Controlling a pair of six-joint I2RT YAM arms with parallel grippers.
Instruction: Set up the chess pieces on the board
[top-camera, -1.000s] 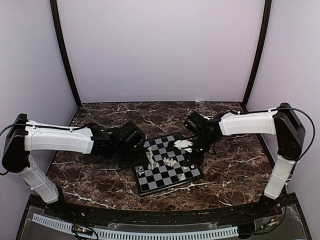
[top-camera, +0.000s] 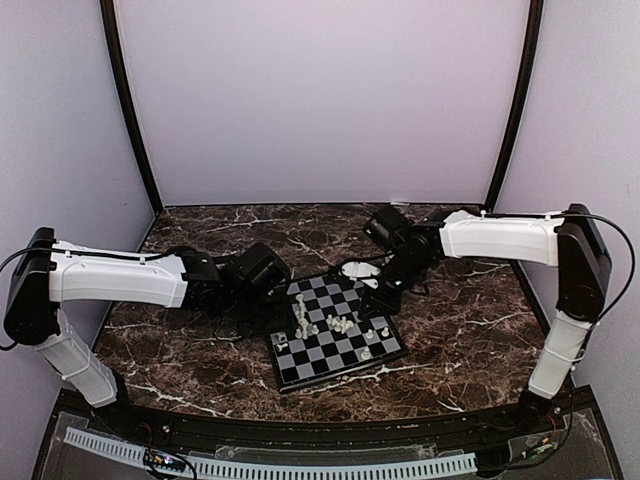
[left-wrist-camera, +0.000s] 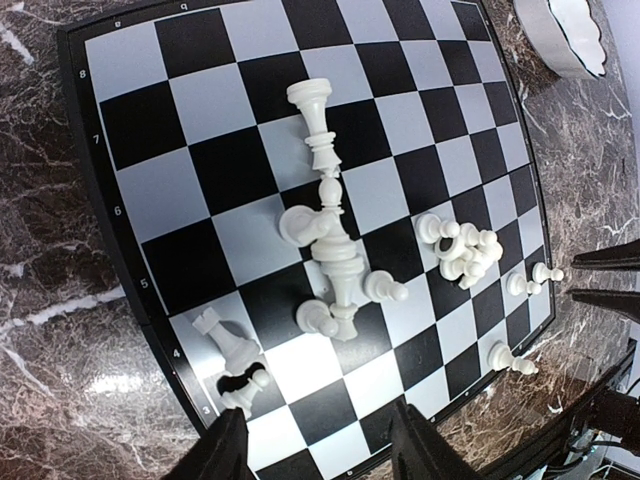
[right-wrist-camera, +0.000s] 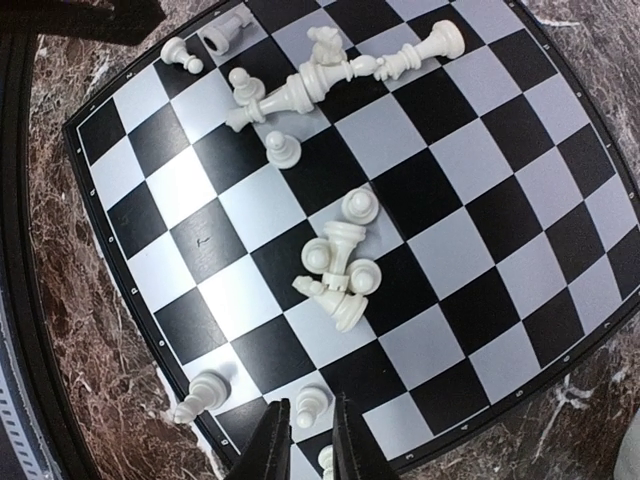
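Observation:
The checkered board lies in the middle of the table with several white pieces on it. Fallen tall pieces form a line, with pawns standing beside it. A rook lies near the left edge. Farther right is a heap of pieces. Above the board's left edge, my left gripper is open and empty. My right gripper is shut over the right side, no piece held. Beyond its fingers a pawn stands on the board; another pawn is partly cut off.
Another white piece stands near the board's front edge. A white rounded part shows at the upper right of the left wrist view. Marble table lies bare around the board, and its far squares are clear.
My right gripper has drawn up and back from the right-hand pawns, and more of them shows. My left arm and the other pieces look unmoved.

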